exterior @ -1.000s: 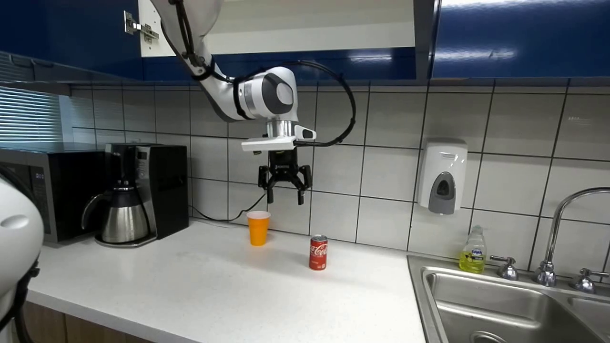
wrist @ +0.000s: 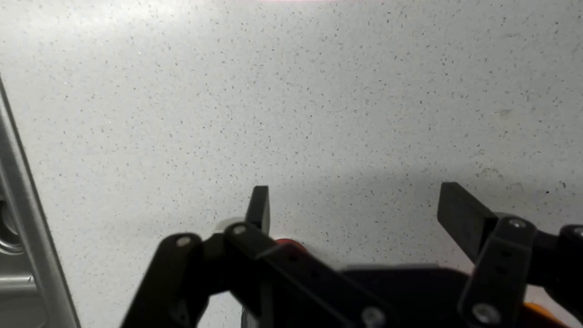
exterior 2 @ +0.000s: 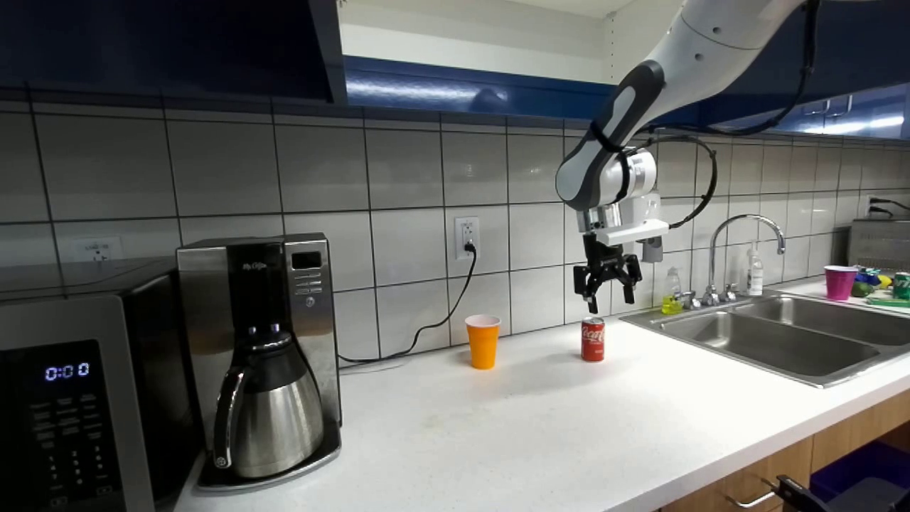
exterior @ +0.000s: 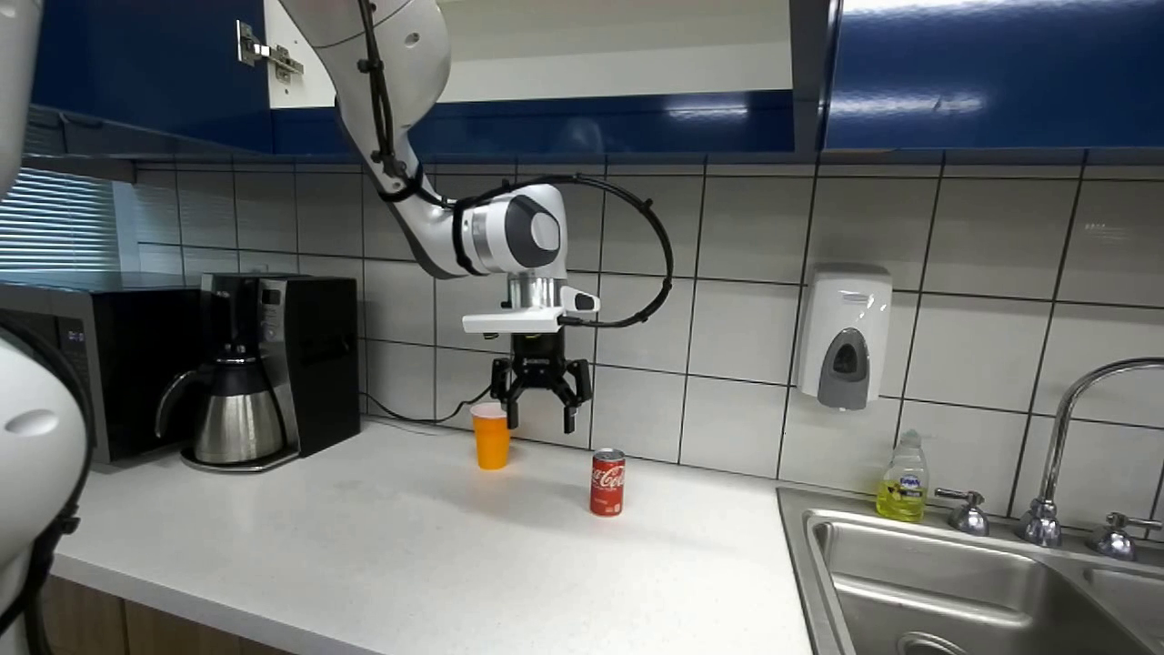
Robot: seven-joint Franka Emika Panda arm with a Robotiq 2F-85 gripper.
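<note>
My gripper hangs above the counter with its fingers pointing down, open and empty. A red Coca-Cola can stands upright on the counter, lower than the fingertips and to their right in exterior view 1. To the left, close to the tiled wall, is an upright orange cup. From exterior view 2 the can appears just under the gripper, while the cup is farther left. In the wrist view the fingers are wide apart, mostly hiding the can; only a sliver of orange shows at lower right.
A steel sink with a faucet lies to the right, with a yellow soap bottle behind it. The coffee maker and microwave occupy the left end. Bare counter stretches across the front.
My gripper has come down toward the counter, staying open, with little sideways shift. The can and the cup stand where they were.
</note>
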